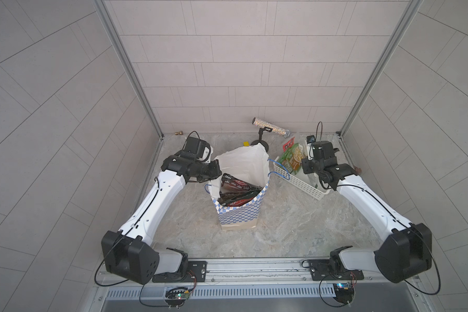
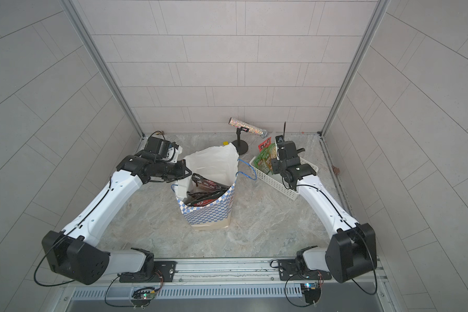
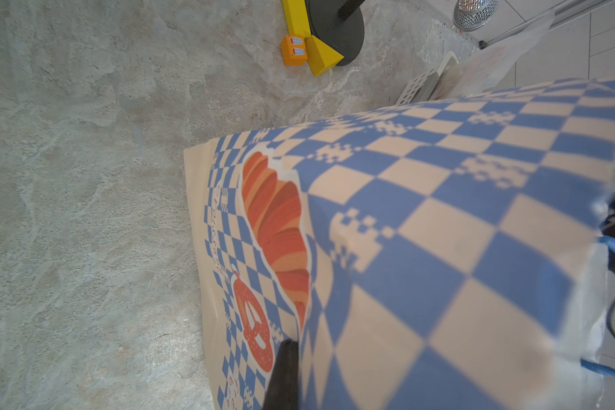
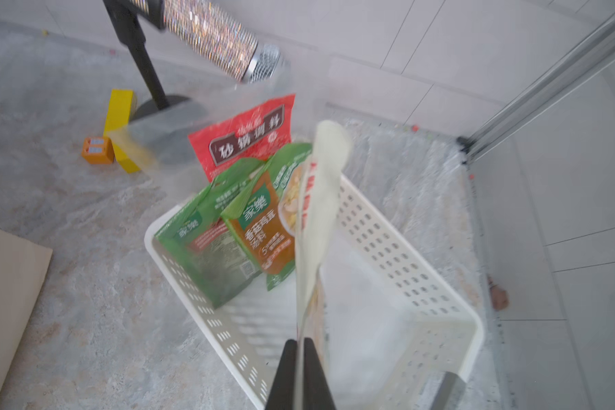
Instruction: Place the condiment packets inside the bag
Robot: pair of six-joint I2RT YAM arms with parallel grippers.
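Note:
My right gripper is shut on a pale condiment packet [image 4: 321, 184], seen nearly edge-on above the white basket [image 4: 393, 266]. Green packets [image 4: 215, 263] and a red packet [image 4: 246, 136] rest at the basket's far left end. The blue-and-white checked bag [image 1: 239, 217] stands upright and open in the middle of the table. Dark packets [image 1: 238, 186] lie inside it. At the bag's left rim is my left gripper [image 1: 214, 171]; in its wrist view one dark finger [image 3: 285, 372] lies against the checked wall, and its other finger is hidden.
A microphone on a stand [image 1: 267, 129] is behind the bag, with a yellow block [image 4: 119, 126] and an orange cube [image 4: 97, 150] near its base. Blue handles [image 1: 281, 174] stick out from the bag towards the basket. Bare table lies in front.

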